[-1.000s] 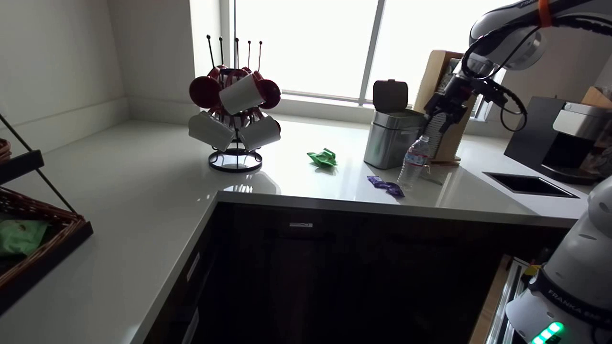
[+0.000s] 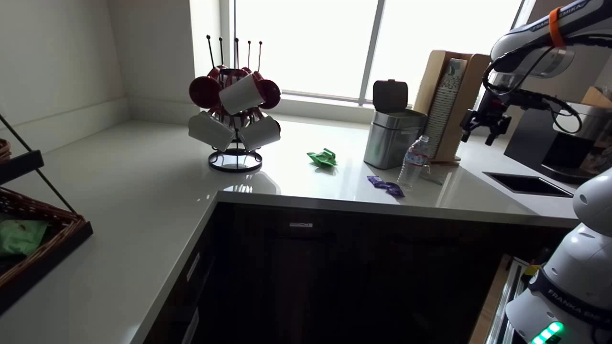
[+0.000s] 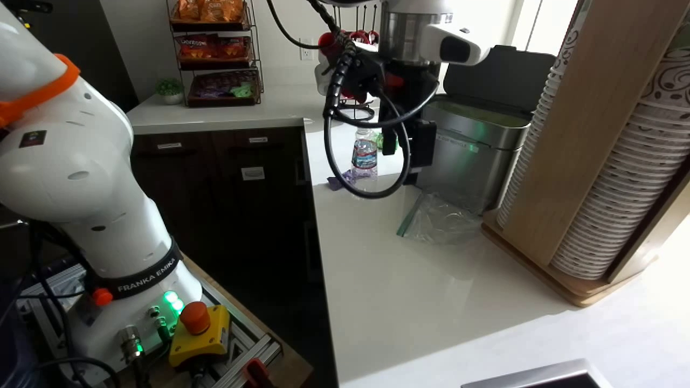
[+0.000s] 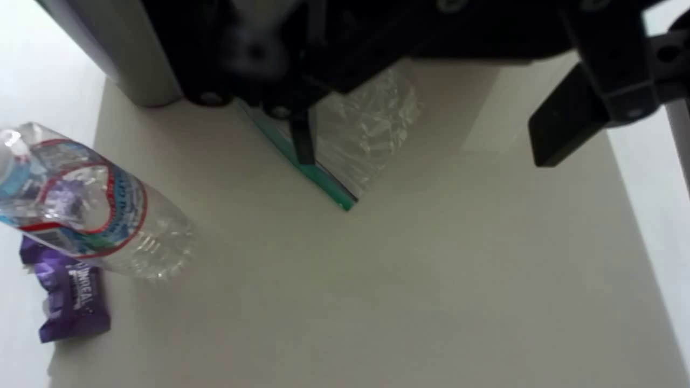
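Observation:
My gripper (image 2: 477, 140) hangs open above the counter, to the right of the cup holder in exterior view 1, with nothing between its fingers. In the wrist view, one dark fingertip (image 4: 302, 141) overlaps the green edge of a clear zip bag (image 4: 362, 129); the bag lies flat on the counter below. A water bottle (image 4: 97, 200) with a red and blue label stands upright, left in that view. Beside it are purple wrappers (image 4: 76, 297). A crumpled green packet (image 2: 322, 157) lies farther left on the counter. The open-lidded steel bin (image 2: 390, 137) stands behind the bottle.
A wooden holder with stacked paper cups (image 3: 601, 194) stands next to the bin. A mug rack (image 2: 235, 160), a coffee machine (image 2: 573, 143) and a recessed dark opening (image 2: 528, 183) are also around. Counter in front of the bag is clear (image 3: 414, 304).
In exterior view 1 my gripper has moved right, away from the bin and bottle, past the cup holder. Its tilt has become more upright. The counter objects have stayed in place.

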